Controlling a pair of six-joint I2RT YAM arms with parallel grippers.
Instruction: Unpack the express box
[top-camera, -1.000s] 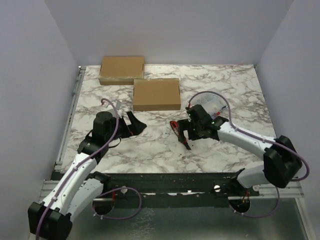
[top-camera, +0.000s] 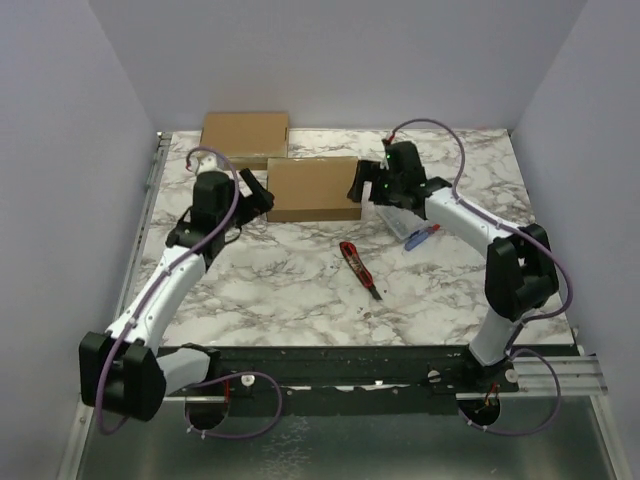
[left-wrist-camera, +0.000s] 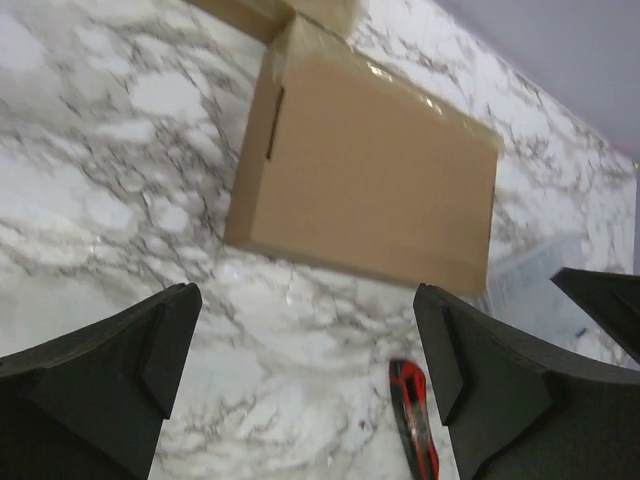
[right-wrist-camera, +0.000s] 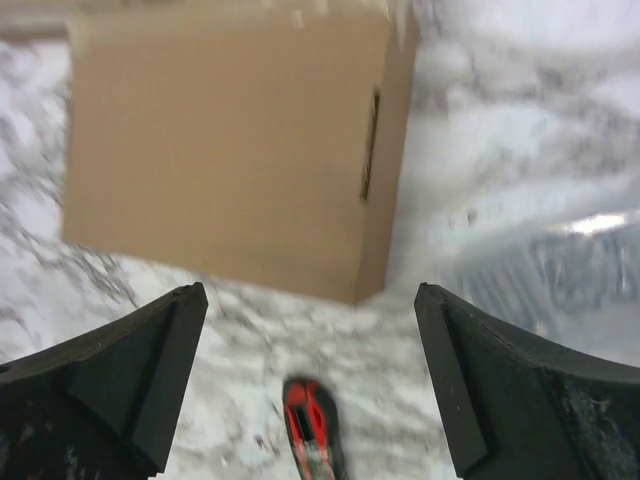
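Note:
A closed cardboard box (top-camera: 312, 190) (left-wrist-camera: 365, 175) (right-wrist-camera: 210, 140) with tape along its edges lies at the middle back of the marble table. My left gripper (top-camera: 255, 195) is raised at the box's left end, open and empty. My right gripper (top-camera: 368, 178) hangs by the box's right end, also open with nothing between its fingers. A red utility knife (top-camera: 355, 262) (left-wrist-camera: 412, 410) (right-wrist-camera: 310, 420) lies in front of the box.
A second cardboard box (top-camera: 245, 130) stands behind at the left. A clear plastic bag (top-camera: 398, 222) with a blue item (top-camera: 420, 238) lies right of the middle box. The table's front is mostly clear.
Both grippers have moved from the front of the table back to the two ends of the middle box. The right one was over the knife, which lies in the same place.

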